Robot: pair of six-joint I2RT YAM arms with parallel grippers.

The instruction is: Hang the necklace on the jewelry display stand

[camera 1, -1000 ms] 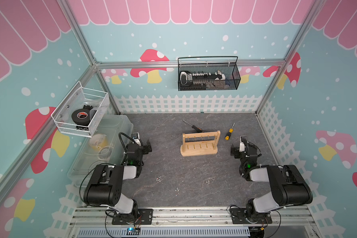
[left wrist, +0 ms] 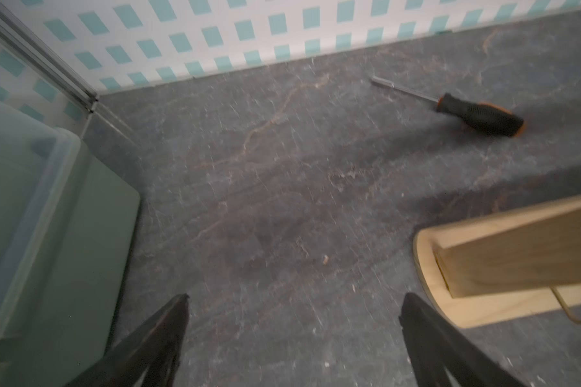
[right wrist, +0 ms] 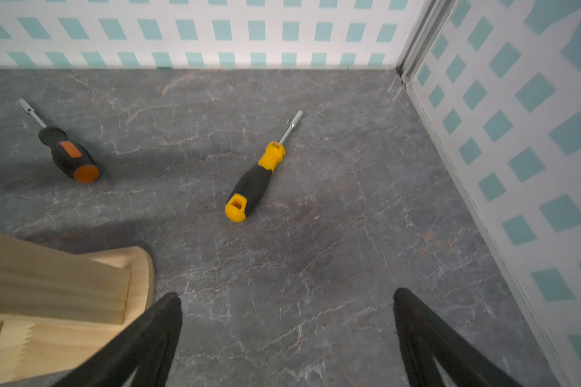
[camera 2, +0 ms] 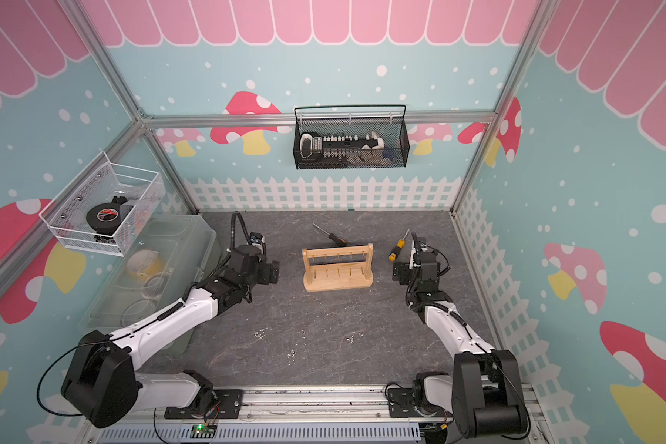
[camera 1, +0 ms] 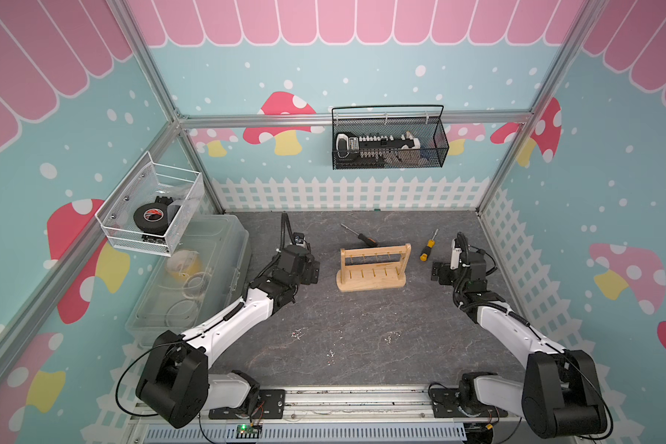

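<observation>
A wooden jewelry stand (camera 1: 370, 279) with small pegs stands mid-table. Small, thin silvery pieces, apparently necklaces, lie on the near table: one (camera 1: 296, 333) at left, another (camera 1: 330, 355) in the middle, another (camera 1: 392, 337) at right; they are too small to make out clearly. My left gripper is over the table left of the stand, open and empty, the stand's end at right in its wrist view. My right gripper is over the table right of the stand, open with nothing between its fingers.
A dark screwdriver (camera 1: 366, 239) and a yellow-black screwdriver (camera 1: 426, 250) lie behind the stand. Clear plastic boxes (camera 2: 192, 236) line the left side under a white wire basket (camera 1: 185, 236). A black basket (camera 1: 389, 162) hangs on the back wall.
Both arms have extended forward from their folded posture; my left gripper has moved rightward toward the stand and upward, my right gripper slightly further back.
</observation>
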